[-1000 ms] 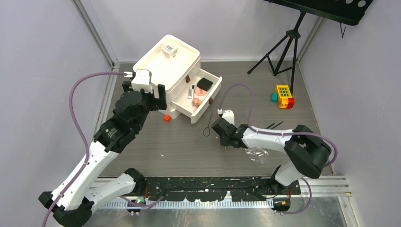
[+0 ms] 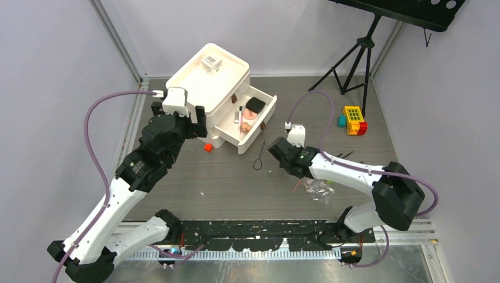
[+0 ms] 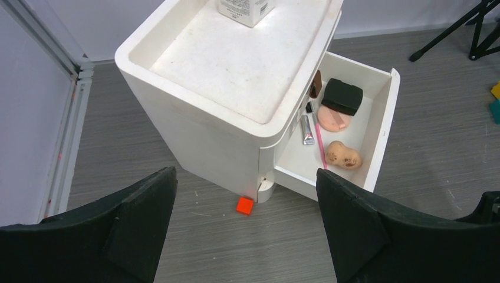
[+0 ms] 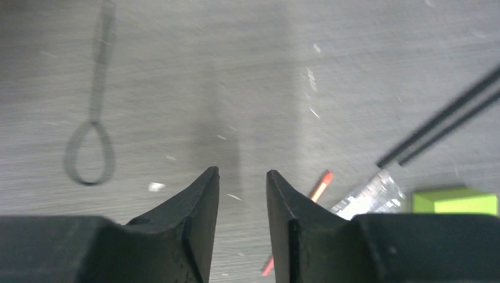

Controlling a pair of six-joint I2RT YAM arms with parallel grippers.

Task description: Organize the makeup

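Note:
A white cabinet (image 2: 202,78) has its drawer (image 3: 377,147) pulled out, holding a black case (image 3: 343,96), pink round puff (image 3: 333,118), silver tube (image 3: 306,130), pink stick and tan sponge (image 3: 344,155). My left gripper stands open, empty, beside the cabinet. My right gripper hovers over the table, its fingers part open with nothing between. Below and around it lie a thin orange-tipped stick (image 4: 321,186), a clear packet (image 4: 372,194), a green block (image 4: 455,203), two dark sticks (image 4: 433,124) and a blurred dark looped tool (image 4: 105,158).
A white box (image 2: 211,62) sits on the cabinet top. An orange cube (image 3: 244,206) lies beside the cabinet. Toy blocks (image 2: 354,122) and a black stand (image 2: 365,42) are at the right rear. Clear plastic (image 2: 319,193) lies near the right arm.
My right arm has risen and shifted slightly rightward, uncovering more of the thin pink stick in the top view. The left arm and drawer look unchanged.

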